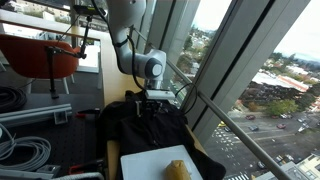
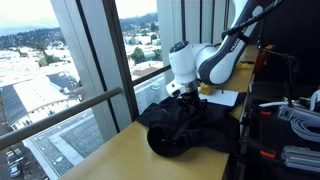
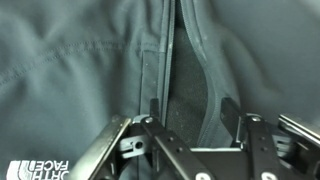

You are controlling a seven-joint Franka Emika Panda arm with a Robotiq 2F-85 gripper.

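Observation:
A black jacket (image 2: 215, 122) is spread over the wooden table by the window. In the wrist view the jacket (image 3: 80, 60) fills the picture, with a white "The North Face" logo at lower left and an open zipper edge (image 3: 168, 70) running down its middle. My gripper is open above the cloth, one finger on either side of the zipper opening. Nothing shows held between the fingers. Whether the fingertips touch the cloth, I cannot tell. In exterior view 1 the gripper (image 1: 152, 101) is low over the jacket and hard to make out.
A white board (image 1: 155, 164) with a yellow-brown item (image 1: 178, 170) on it lies at the table's end. A dark round object (image 2: 168, 140) sits beside the jacket. A window rail (image 1: 235, 125) runs alongside; bare table (image 2: 130, 158) shows in exterior view 2.

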